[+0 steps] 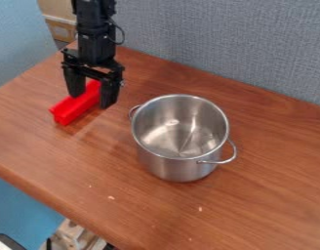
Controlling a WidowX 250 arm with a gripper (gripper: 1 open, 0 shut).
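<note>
My black gripper (91,83) hangs open over a long red bar (74,107) on the wooden table at the left, its fingers down on either side of the bar's back end, which is partly hidden by them. Whether they touch the bar is not clear. A large steel pot (179,146) with two handles stands right of centre, apart from the gripper and bar.
The wooden table (267,205) is clear to the right and in front of the pot. A grey wall (228,39) rises along the back. The table's left edge drops to a blue surface at the lower left.
</note>
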